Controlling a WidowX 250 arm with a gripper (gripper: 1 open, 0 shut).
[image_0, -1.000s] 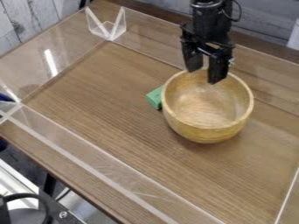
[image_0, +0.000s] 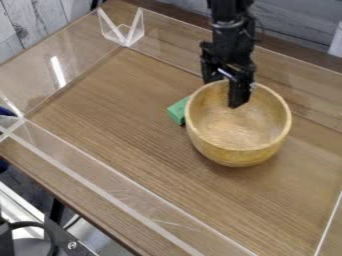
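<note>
A black gripper (image_0: 227, 80) on a dark arm reaches down from the top centre to the back rim of a large tan bowl (image_0: 238, 135). Its fingers look spread apart, though their dark shapes are hard to make out, and I see nothing held between them. A small green object (image_0: 178, 111) lies on the wooden table just left of the bowl, partly hidden by it.
A clear, open-topped container (image_0: 122, 28) stands at the back left. The table (image_0: 94, 120) is bare across the left and front. A dark object (image_0: 27, 240) with cables is at the bottom left corner.
The gripper has come lower and slightly left, toward the bowl's back-left rim. The bowl and green object look unmoved.
</note>
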